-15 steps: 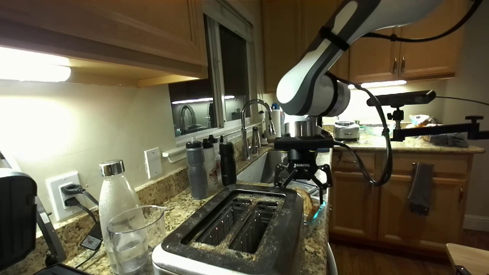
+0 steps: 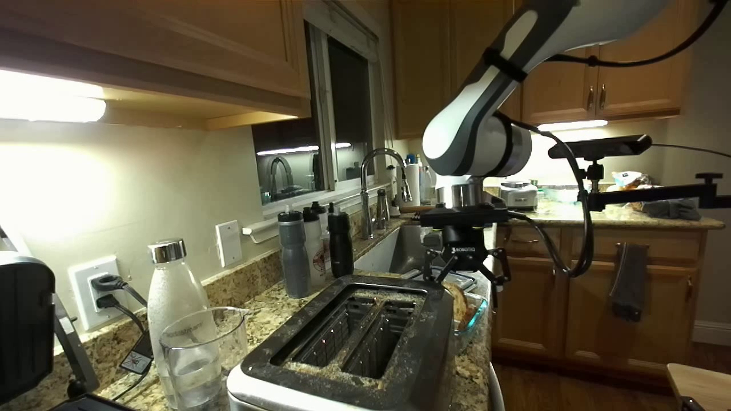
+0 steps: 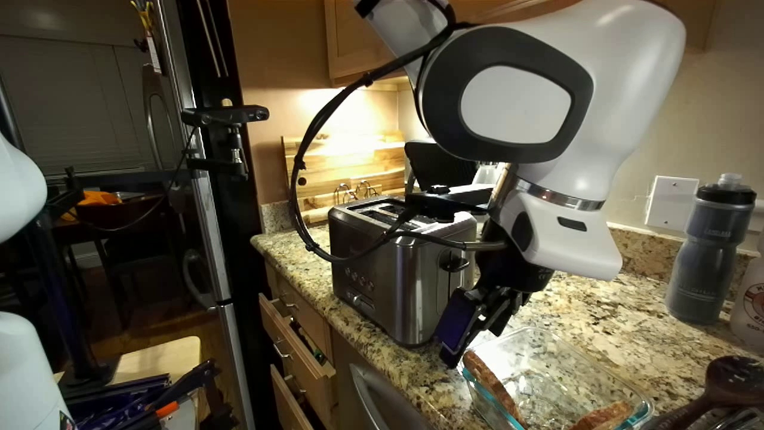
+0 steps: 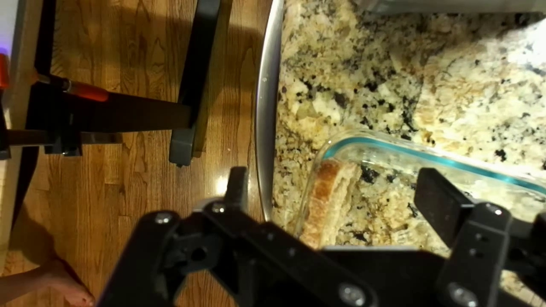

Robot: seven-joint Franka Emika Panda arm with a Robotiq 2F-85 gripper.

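A clear glass dish (image 3: 550, 340) with a teal rim rests on the counter beside the toaster. Two bread pieces are in it: one slice (image 3: 495, 387) stands along the wall near the counter's edge, and another piece (image 3: 605, 415) is at the opposite side. From above, the wrist view shows the first slice (image 4: 327, 199) between the spread fingers, nearer the left one. My gripper is open and holds nothing. It hangs over the dish in exterior view 1, where the toaster (image 2: 356, 335) partly hides the dish. Both visible toaster slots look empty.
A glass bottle (image 2: 179, 294) and a measuring jug (image 2: 205, 349) stand left of the toaster. Several drink bottles (image 2: 294, 253) line the wall. In exterior view 2, a dark wooden spoon (image 3: 730, 380) lies beside the dish. Counter between dish and wall is clear.
My gripper has shifted right in exterior view 1, toward the counter's edge, and sits slightly lower. It remains open. The bread and toaster look unmoved.
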